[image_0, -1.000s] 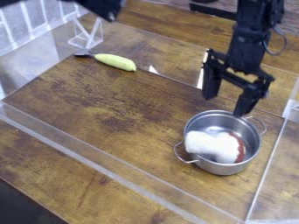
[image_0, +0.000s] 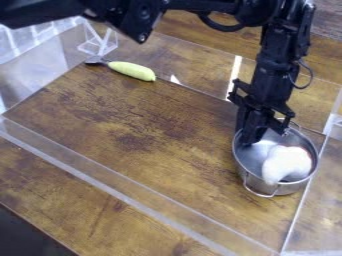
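My gripper (image_0: 254, 128) reaches down from the top right into the left side of a steel pot (image_0: 302, 171) at the right of the camera view; its dark fingers are low at the pot's rim, and what lies between them is hard to make out. A white soft-looking object (image_0: 283, 164) lies in the pot. The reddish item seen in it earlier is hidden.
A spoon with a pale yellow-green handle lies at the upper left, near a clear plastic stand. Clear plastic walls border the wooden table (image_0: 114, 140). The table's middle is clear.
The arm has come down into the pot. The pot has shifted rightward and turned, and the white object in it now sits further right.
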